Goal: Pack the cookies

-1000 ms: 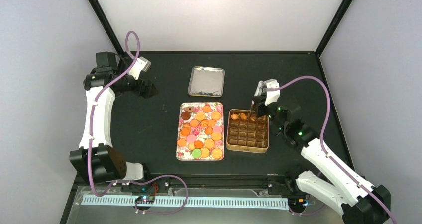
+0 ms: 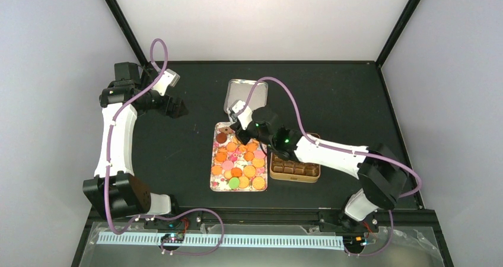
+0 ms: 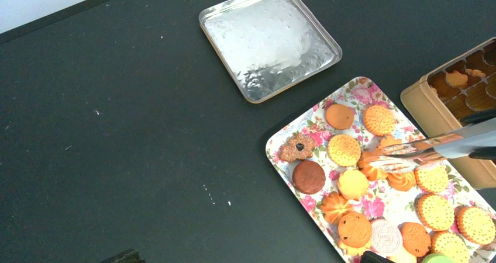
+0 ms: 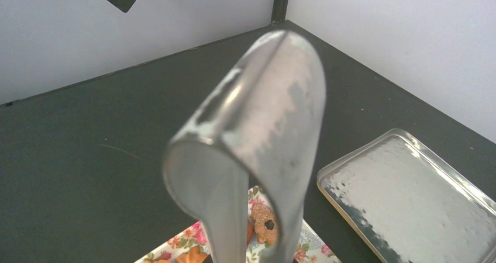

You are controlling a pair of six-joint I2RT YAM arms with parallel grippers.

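Observation:
Assorted cookies lie spread over the floral tray (image 3: 275, 143), left of the tan box (image 2: 295, 177) with its brown divided insert. Metal tongs (image 3: 421, 149) sit between the black fingers of my right gripper (image 2: 235, 128). Their tips reach over orange swirl cookies (image 3: 402, 181) in the left wrist view; whether they touch any cookie I cannot tell. A brown flower-shaped cookie (image 4: 264, 223) shows beyond the tongs in the right wrist view. Well to the left, my left gripper (image 2: 178, 108) stands open and empty, away from the tray.
Behind the floral tray lies a shiny metal lid (image 3: 272, 38), with nothing on it. A few small cookies (image 3: 456, 79) are in the box's far compartments. The black table (image 3: 117, 140) is clear on the left between my left arm and the tray.
My right arm has swung left, from above the box's back edge to the upper part of the cookie tray, carrying the tongs. The left arm is practically still.

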